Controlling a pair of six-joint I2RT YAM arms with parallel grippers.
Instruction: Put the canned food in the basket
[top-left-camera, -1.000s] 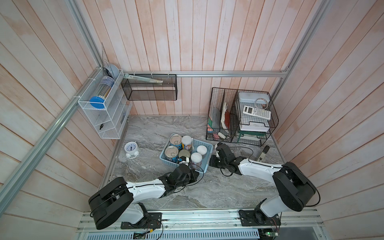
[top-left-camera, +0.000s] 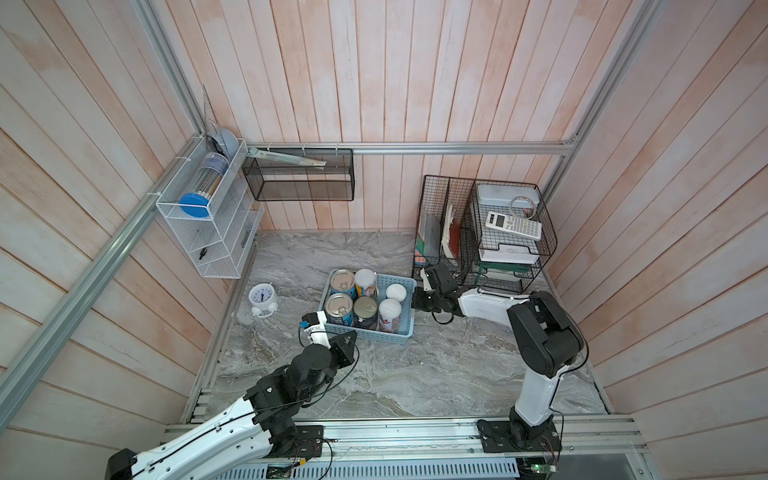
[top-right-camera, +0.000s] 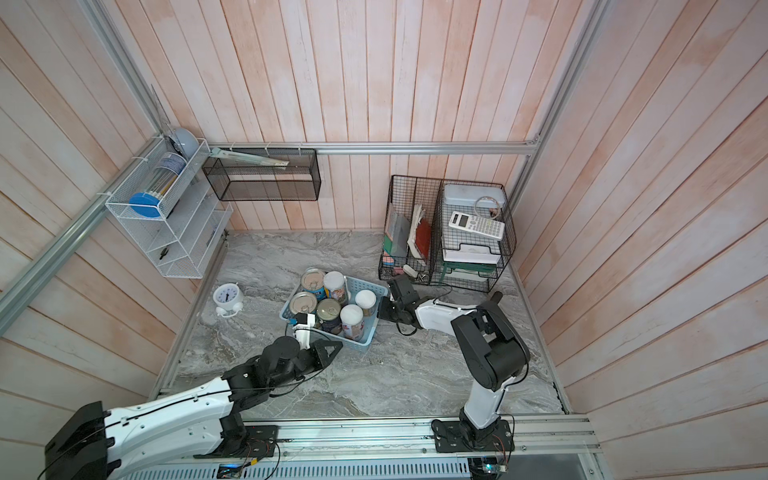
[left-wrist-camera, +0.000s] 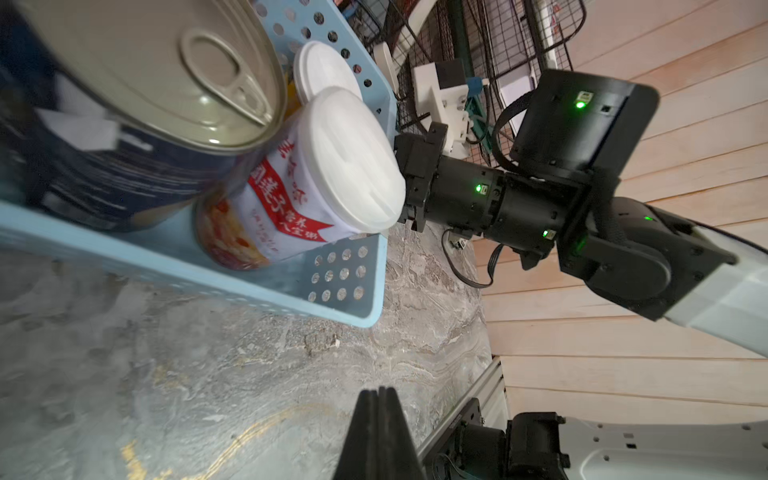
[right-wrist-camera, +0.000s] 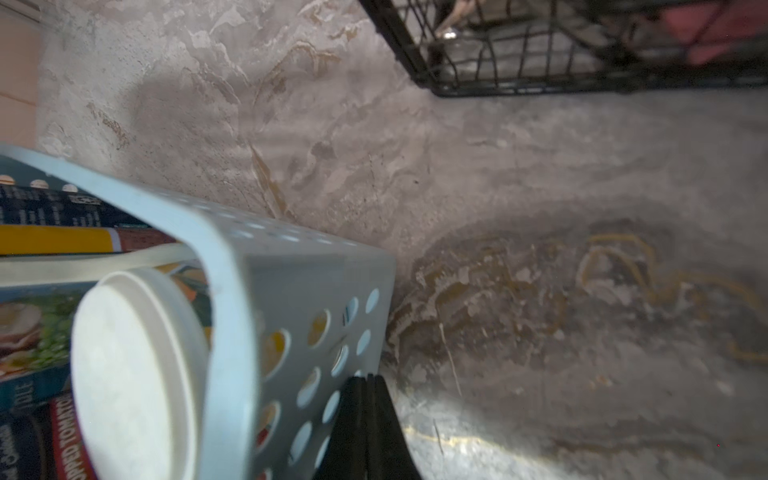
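The light blue basket (top-left-camera: 402, 330) stands on the marbled counter with the canned food inside. Pull-tab tins, such as the silver-topped can (top-left-camera: 339, 309), fill its left side. At its right are a white-lidded can (left-wrist-camera: 352, 160) with a red label and another white-lidded can (top-left-camera: 396, 293). The left wrist view shows my left gripper shut, nothing visible between its fingers, over bare counter in front of the basket. My right gripper is shut and empty-looking, its tips at or touching the outside of the basket's right wall.
A black wire rack (top-left-camera: 472, 232) with papers and a calculator (top-left-camera: 513, 225) stands back right, close behind my right arm. A white clock (top-left-camera: 262, 297) sits left of the basket. Counter behind and in front of the basket is clear.
The basket and its cans have shifted slightly left and turned straighter. My right gripper moved left beside it. My left gripper drew back to the left from the basket's front right.
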